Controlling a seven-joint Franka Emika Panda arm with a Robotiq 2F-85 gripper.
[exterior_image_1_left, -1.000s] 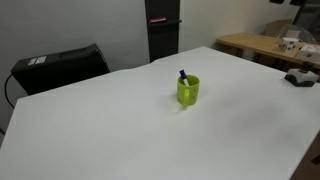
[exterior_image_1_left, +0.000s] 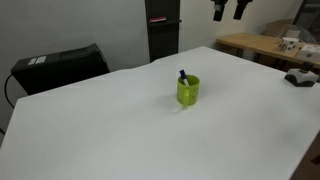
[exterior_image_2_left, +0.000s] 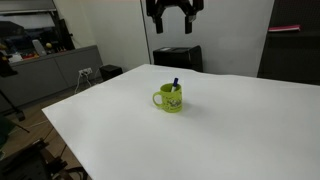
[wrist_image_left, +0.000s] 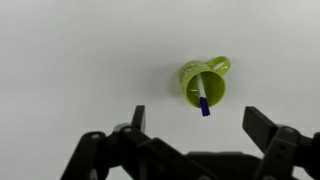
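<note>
A green mug (exterior_image_1_left: 187, 94) stands upright on the white table (exterior_image_1_left: 95, 125). A marker (wrist_image_left: 203, 96) with a dark blue cap leans inside the mug, its capped end sticking out over the rim. My gripper (exterior_image_1_left: 229, 12) is high above the table, and its spread fingertips show at the top of exterior view 1. In exterior view 2 the gripper (exterior_image_2_left: 174, 27) hangs above the mug (exterior_image_2_left: 171, 99), well clear of it. Looking down from the wrist, the mug lies between and beyond the open fingers, with nothing held.
A black box-shaped device (exterior_image_1_left: 60, 70) with a cable sits at the table's far left edge in exterior view 1. Behind the table's right side is a wooden bench (exterior_image_1_left: 262, 44) with several items. Around the mug the white surface is bare.
In exterior view 1 the gripper has moved left, from the upper right corner toward the mug, and sits a little lower in the picture. The mug and marker have stayed put.
</note>
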